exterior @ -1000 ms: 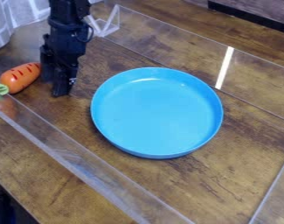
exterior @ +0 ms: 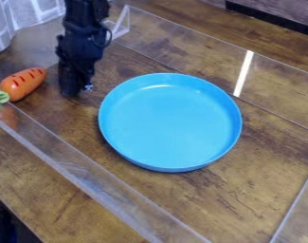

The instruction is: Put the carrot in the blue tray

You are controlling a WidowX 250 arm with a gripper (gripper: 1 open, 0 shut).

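Note:
The orange carrot [exterior: 24, 84], its green top toward the lower left, lies on the wooden table at the left edge of the view. Just to its right is my black gripper [exterior: 75, 87], pointing down with its tips low over the table. A narrow gap of bare wood separates it from the carrot. The fingers are dark and small here. To the right sits the round blue tray [exterior: 171, 121], empty.
A clear, see-through barrier [exterior: 99, 180] runs diagonally across the lower left, in front of the carrot and tray. Behind the carrot, a pale silvery object [exterior: 1, 27] fills the top left corner. Bare table lies between gripper and tray.
The fingers of my gripper closed at the carrot's right end without catching it, and they are now shut with nothing between them. My gripper has shifted a little to the right, away from the carrot. Both the carrot and the blue tray stay where they were.

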